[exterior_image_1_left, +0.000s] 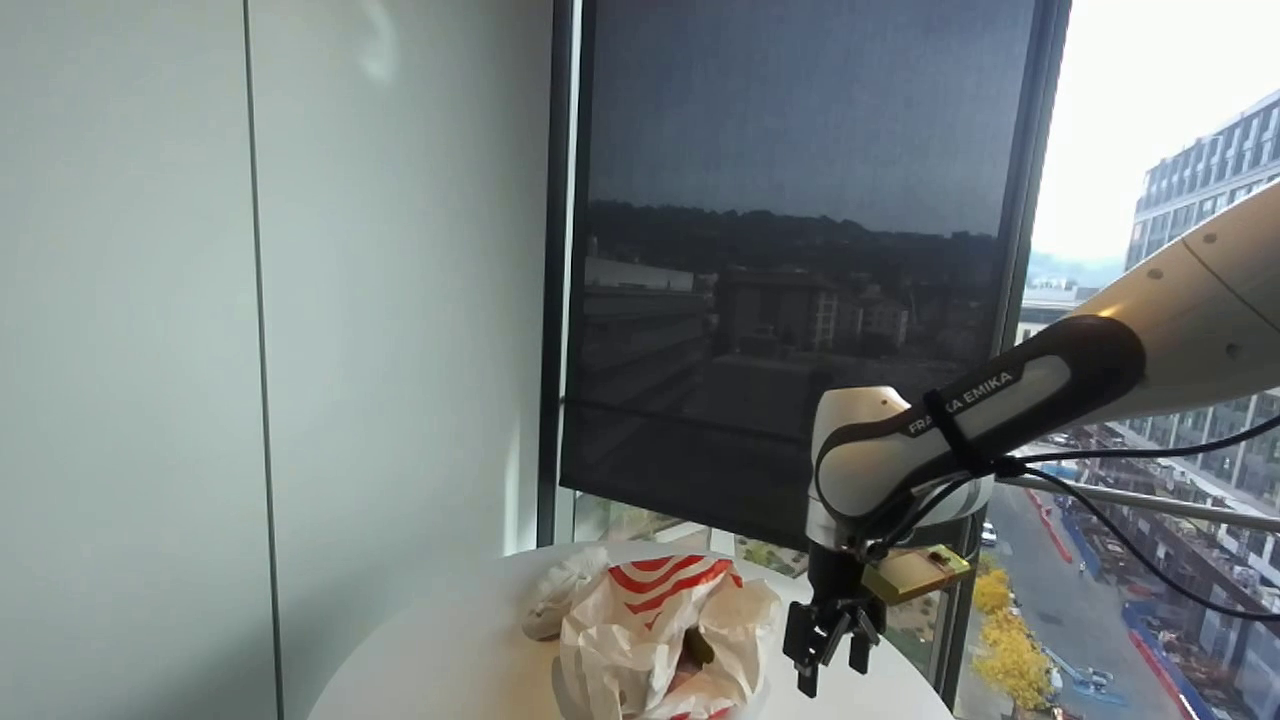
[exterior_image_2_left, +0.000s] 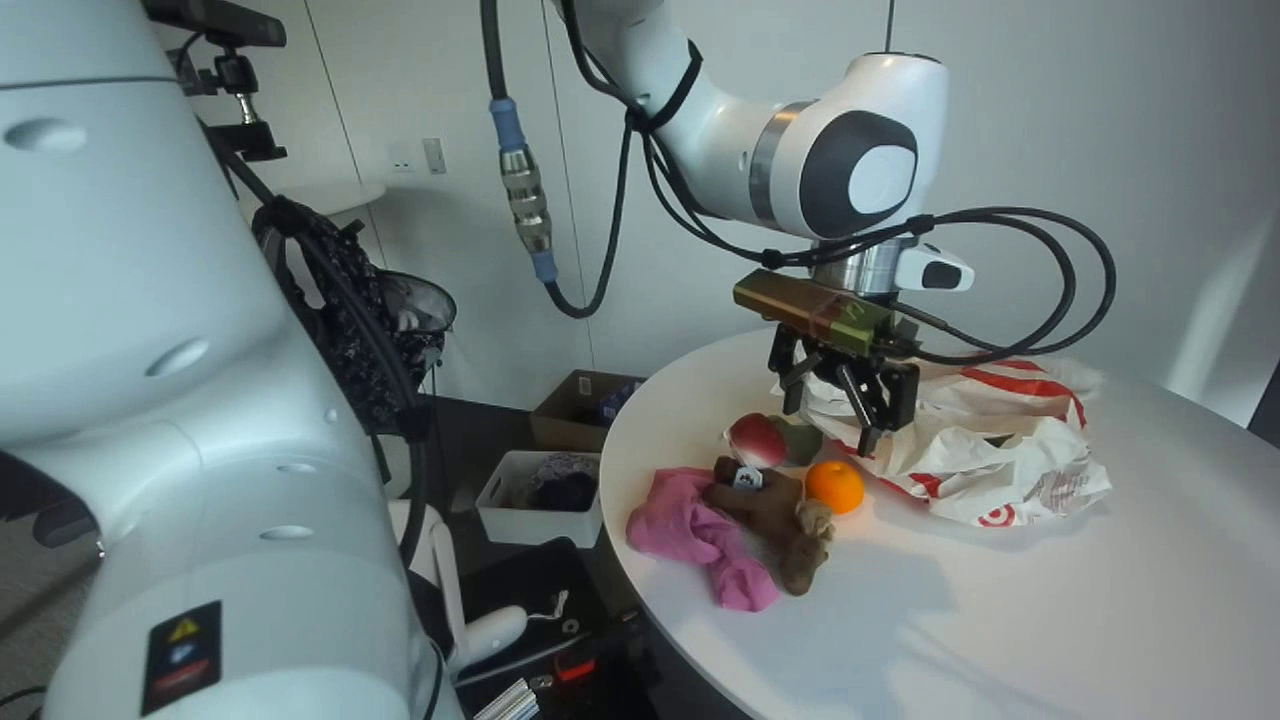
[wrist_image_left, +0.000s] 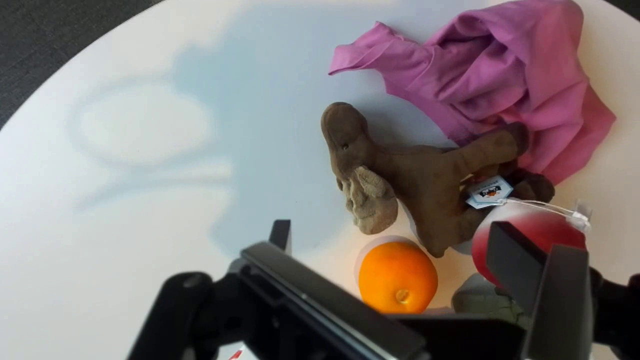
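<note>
My gripper (exterior_image_2_left: 846, 414) stands open above the round white table, with nothing held between its fingers. In the wrist view, an orange (wrist_image_left: 398, 277) and a red-and-white round item (wrist_image_left: 528, 234) show beyond the gripper, along with a grey-green object (wrist_image_left: 489, 300) partly covered by it. A brown plush toy (wrist_image_left: 423, 180) with a white tag lies on its side, touching a crumpled pink cloth (wrist_image_left: 510, 72). Behind the gripper in exterior view 2 spreads a white plastic bag (exterior_image_2_left: 996, 438) with red markings. Exterior view 1 shows that bag (exterior_image_1_left: 618, 636) open, something dark green inside.
A crumpled white item (exterior_image_1_left: 564, 594) sits beside the bag. The near right of the white table (exterior_image_2_left: 1020, 624) is bare. On the floor beyond the table's edge stand a white bin (exterior_image_2_left: 540, 498) and a brown box (exterior_image_2_left: 576, 408).
</note>
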